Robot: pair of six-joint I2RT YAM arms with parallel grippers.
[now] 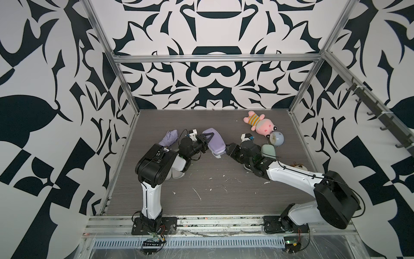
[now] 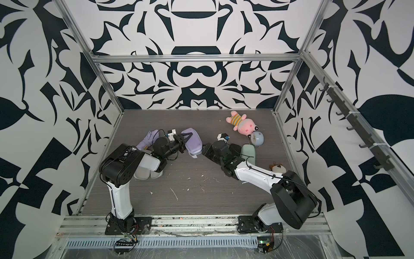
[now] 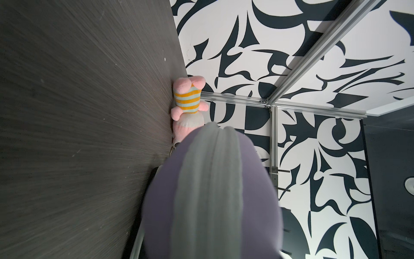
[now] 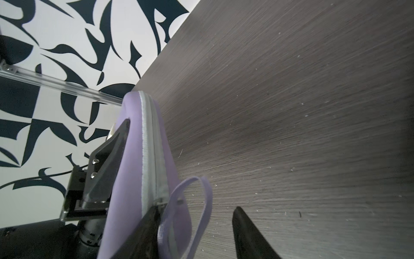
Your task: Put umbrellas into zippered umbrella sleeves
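A lavender zippered sleeve (image 1: 215, 142) is held upright in my left gripper (image 1: 206, 139), which is shut on it; its grey zip (image 3: 207, 190) fills the lower left wrist view. The sleeve's pull loop (image 4: 207, 194) hangs at the near end, beside my right gripper, whose fingers are part open, one touching or nearly touching the sleeve by the loop. A crumpled lavender fabric item (image 1: 168, 138), perhaps an umbrella, lies at the left behind the left arm.
At the right lie a pink plush toy (image 1: 263, 125), a round blue object (image 1: 276, 138), a mint item (image 1: 268, 151) and a partly hidden small brown item (image 2: 278, 167). Grey objects (image 2: 142, 173) sit under the left arm. The table's middle front is clear.
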